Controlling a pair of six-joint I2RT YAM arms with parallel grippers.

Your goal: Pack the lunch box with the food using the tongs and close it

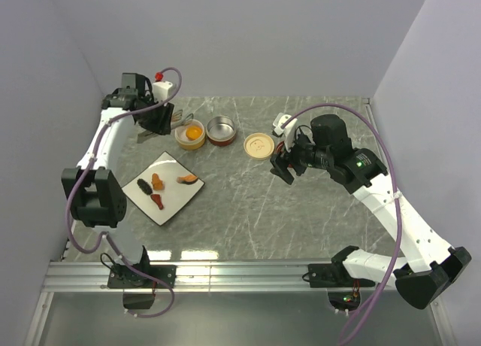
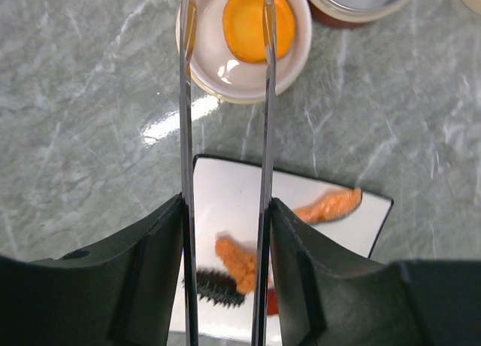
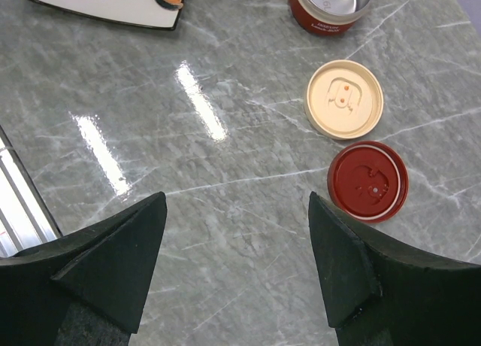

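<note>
Metal tongs [image 2: 269, 135] lie between the fingers of my left gripper, one strip against each finger, with the two strips spread apart. Beyond them is the yellow-sided bowl [image 2: 294, 74], with a round orange piece [image 2: 254, 24] resting in it. Nothing is gripped between the tongs' strips. In the top view the tongs hang just left of the bowl [image 1: 191, 144]. My right gripper is open and empty over bare table. Near it lie a cream lid [image 3: 344, 99] and a dark red lid [image 3: 367, 182].
A white board [image 1: 176, 201] carries orange pieces, a dark piece [image 1: 144, 186] and a red piece [image 1: 157, 200]. An empty metal-lined container [image 1: 221, 131] stands right beside the bowl. The table's centre and front right are clear.
</note>
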